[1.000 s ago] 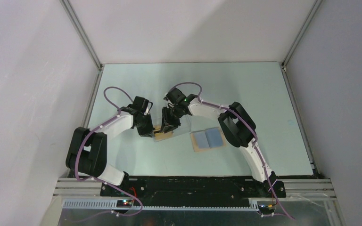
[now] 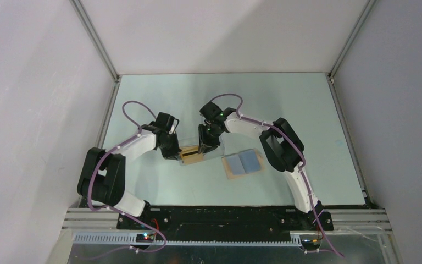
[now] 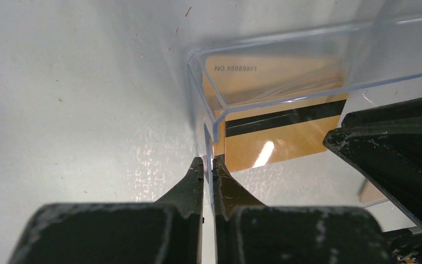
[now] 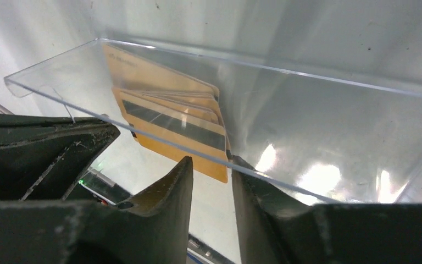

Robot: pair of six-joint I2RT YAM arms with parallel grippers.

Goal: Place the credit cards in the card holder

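The clear card holder [image 2: 215, 154] lies on the table with several gold cards [image 3: 275, 143] in its left end. My left gripper is closed around the holder's end wall, the thin plastic between its fingertips. My right gripper stands open over the holder's long edge beside the cards [image 4: 170, 121], its fingers a little apart. In the right wrist view the clear edge crosses the cards and the far part of the holder is empty. Whether a card is between the right fingertips is unclear.
A tan board with two blue-grey pieces [image 2: 249, 161] lies right of the holder, toward the front. The back and right side of the table [image 2: 307, 99] are clear. Both arms are close together at the holder.
My right gripper has moved right along the holder over the last second. The left arm and holder look almost unchanged.
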